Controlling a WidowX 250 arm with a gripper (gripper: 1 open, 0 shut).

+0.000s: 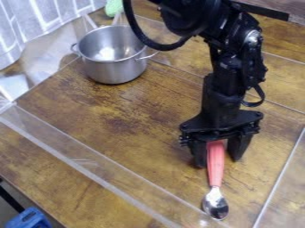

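My black gripper (218,147) is low over the wooden table at the right, directly around the pink handle of a spoon (215,165). The spoon lies with its silver bowl pointing toward the front. The top of the handle is hidden under the gripper, and I cannot tell whether the fingers are closed on it.
A steel pot (110,61) stands at the back left, with a green object (113,9) behind it. The wooden table (107,120) is clear between pot and spoon. Transparent strips cross the table; a blue object (30,220) is at the lower left corner.
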